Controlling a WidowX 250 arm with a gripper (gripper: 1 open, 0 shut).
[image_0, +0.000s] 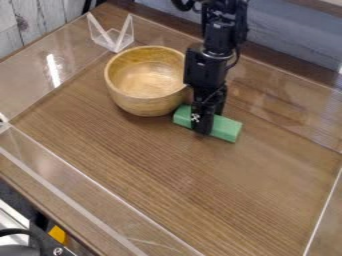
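Note:
My gripper reaches down from the top centre onto a flat green block on the wooden table. It is shut on the block near its left part, with the fingers partly hidden against the dark wrist. The block lies just right of a round tan bowl, close to its rim.
A clear plastic stand stands at the back left. The front and right of the table are clear. The left edge of the table drops off to a darker area at the lower left.

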